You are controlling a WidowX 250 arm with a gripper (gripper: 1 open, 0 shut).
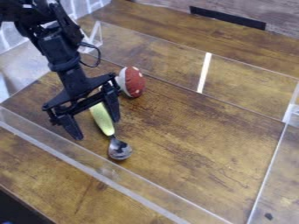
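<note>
My black gripper (79,119) is low over the wooden table at the left, open, its two fingers pointing down and apart, with a spoon's yellow handle visible between them. Just to its right lies a spoon (118,149) with a yellow handle and a metal bowl toward the front, the handle partly behind the arm. A red-and-white oval object (131,83) rests behind the spoon, partly hidden by the arm.
The wooden table (211,122) is clear across the middle and right. Transparent edges or panels run along the left front and the right side. A dark slot is at the back right.
</note>
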